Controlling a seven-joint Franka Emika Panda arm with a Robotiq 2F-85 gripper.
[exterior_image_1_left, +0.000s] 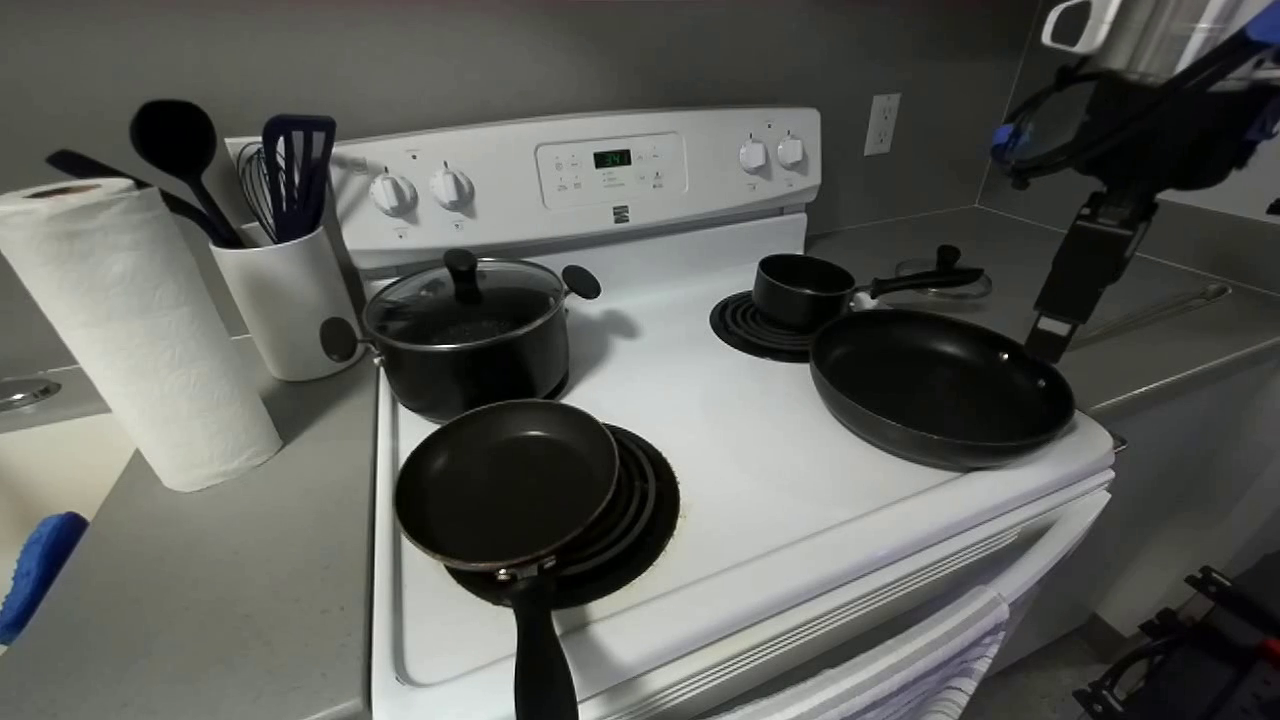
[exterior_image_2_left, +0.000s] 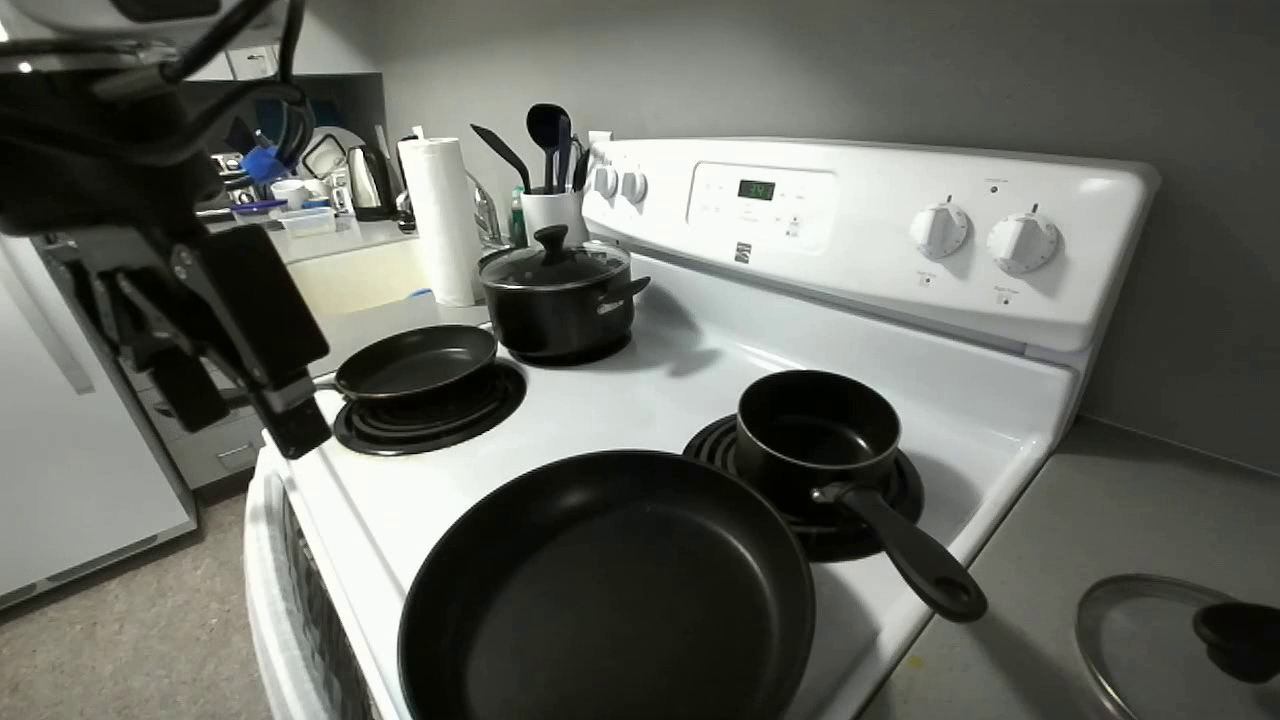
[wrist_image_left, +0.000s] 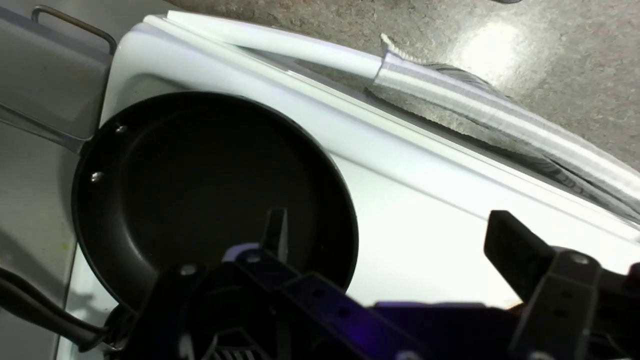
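Note:
My gripper stands open in the wrist view, its two fingers wide apart and nothing between them. One finger (wrist_image_left: 276, 233) appears over the large black frying pan (wrist_image_left: 222, 180), the other over bare white stovetop. In exterior view 2 the gripper (exterior_image_2_left: 246, 414) hangs in the air near the stove's front edge, pointing down. Exterior view 1 shows its tip overlapping the far rim of the large pan (exterior_image_1_left: 942, 378); no contact can be made out. This pan sits empty at the front right of the stove.
Behind the large pan, a small saucepan (exterior_image_2_left: 819, 426) rests on a burner. A lidded pot (exterior_image_1_left: 470, 336) and a smaller skillet (exterior_image_1_left: 510, 486) occupy the left side. A glass lid (exterior_image_2_left: 1152, 642) lies on the right counter. The stove's centre (exterior_image_1_left: 696, 396) is clear.

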